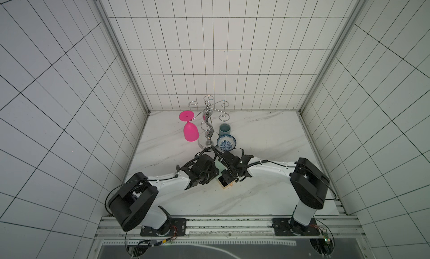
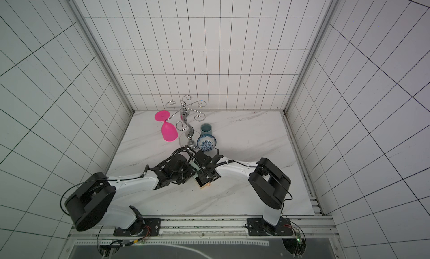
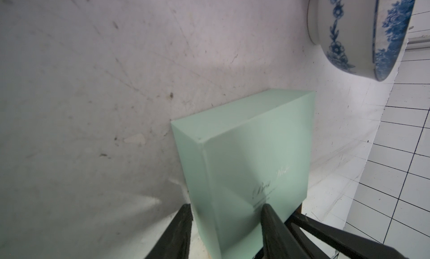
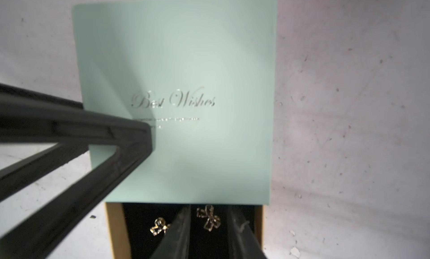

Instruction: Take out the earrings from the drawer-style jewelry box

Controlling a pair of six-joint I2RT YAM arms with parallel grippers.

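Note:
The pale green jewelry box (image 4: pixel 215 160), lettered "Best Wishes", lies flat with its black-lined drawer (image 4: pixel 116 227) pulled out toward the front. Two small metal earrings show in the drawer in the right wrist view, one earring (image 4: pixel 208 217) near the middle and another earring (image 4: pixel 158 226) to its left. Over the drawer, my right gripper is part open, its fingers appearing on either side of the middle earring; contact cannot be told. My left gripper stands part open at the box's side, one finger beside it and one over its top; whether they press is unclear.
A blue-and-white bowl (image 1: pixel 226 143) stands close behind the box, with a teal cup (image 1: pixel 224 129) beyond it. Behind left are a metal stand (image 1: pixel 208 133) and a pink goblet (image 1: pixel 190 132). Both wrists crowd together above the box; the table's right side is clear.

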